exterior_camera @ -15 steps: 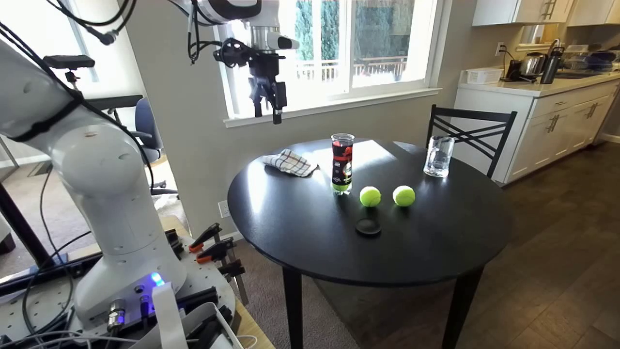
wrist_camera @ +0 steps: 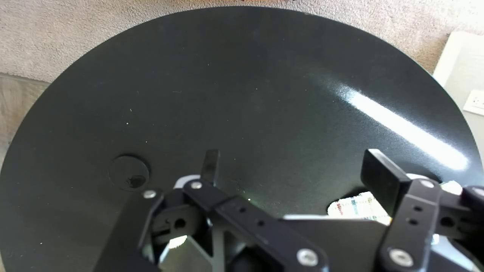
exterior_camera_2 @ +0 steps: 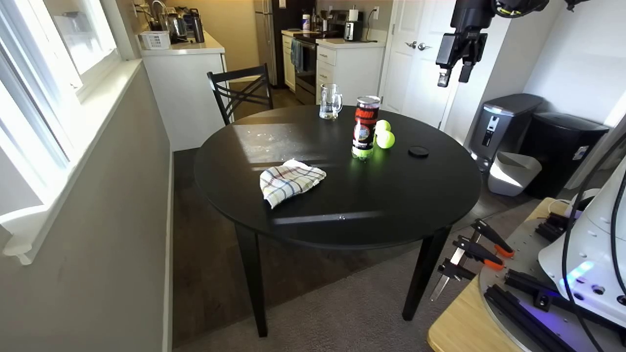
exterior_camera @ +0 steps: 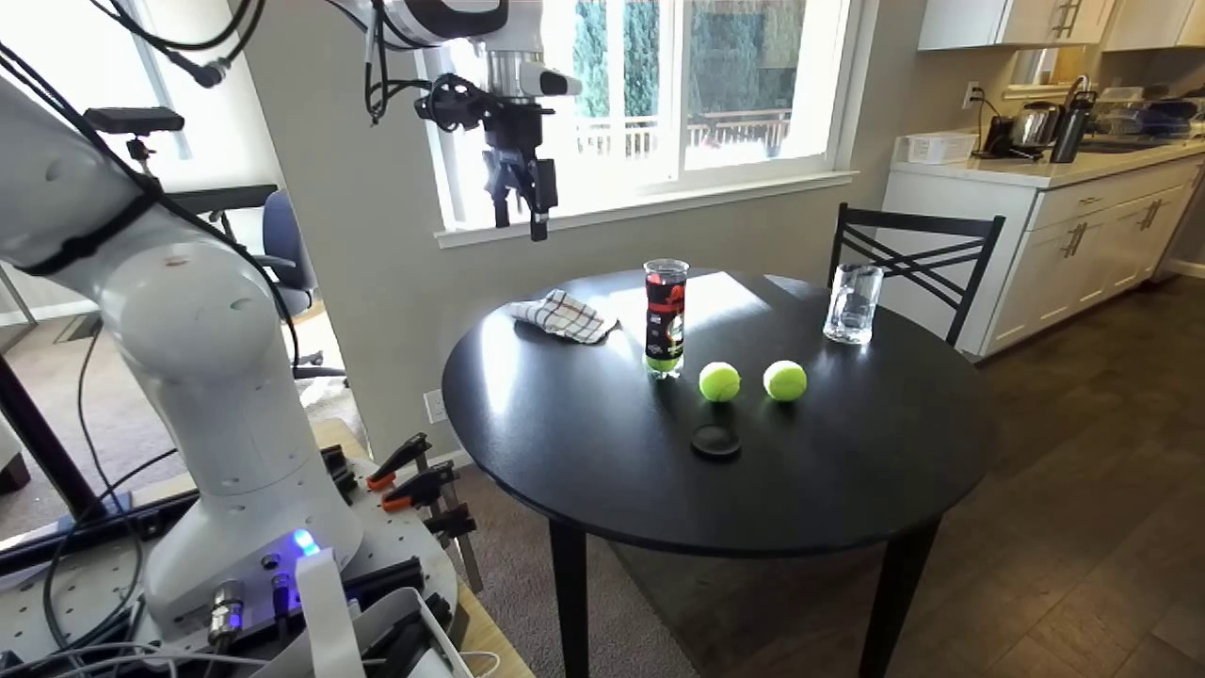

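Observation:
High above the table, my gripper (exterior_camera: 521,230) stands open, its two fingers wide apart in the wrist view with nothing held. A clear tennis ball can (exterior_camera: 666,321) with a black and red label stands upright on the table, a ball visible at its bottom. Two loose yellow-green balls, the nearer-to-can ball (exterior_camera: 719,382) and the other ball (exterior_camera: 785,380), rest beside it. A round black lid (exterior_camera: 716,441) lies flat in front of them. The checkered cloth (exterior_camera_2: 290,180) is crumpled on the window side; a gripper finger partly hides it in the wrist view.
A clear glass mug (exterior_camera_2: 330,102) stands on the round black table (exterior_camera_2: 234,200) near the kitchen side. Beyond that edge is a black chair (exterior_camera: 917,250). Clamps (exterior_camera: 419,487) stick out from the robot's base. The table's front stretch is clear.

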